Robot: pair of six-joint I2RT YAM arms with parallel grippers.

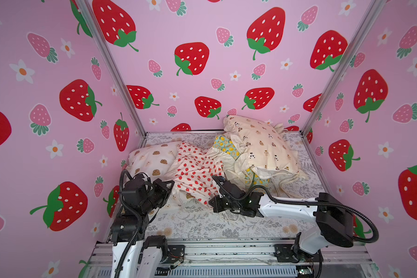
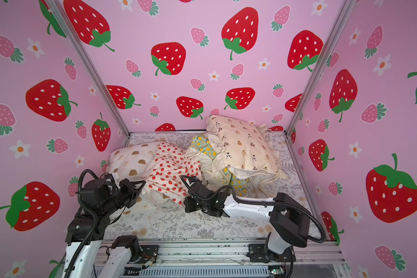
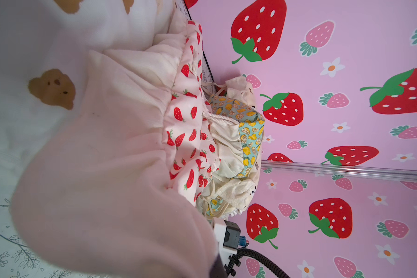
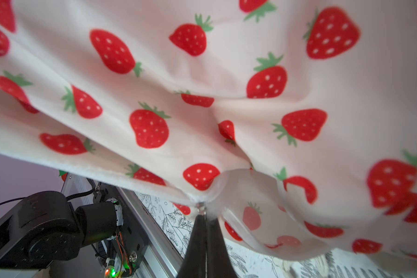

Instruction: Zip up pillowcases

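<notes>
The white pillowcase with red strawberries (image 1: 197,173) lies rumpled in the middle, partly over a white pillow with brown bear faces (image 1: 155,157). At its left, my left gripper (image 1: 169,186) is shut by the pale ruffle (image 3: 120,185); that ruffle fills the left wrist view and hides the fingertips, so what lies between them does not show. In the right wrist view, my right gripper is shut on the pillowcase's lower edge, where the cloth draws to a point with a small metallic bit. The rest of the zipper cannot be made out.
A cream pillow with small animal prints (image 1: 266,148) leans at the back right, over a lemon-print pillowcase (image 1: 226,144). Floral cloth (image 1: 190,227) covers the table, clear along the front. Strawberry-patterned walls enclose the back and sides.
</notes>
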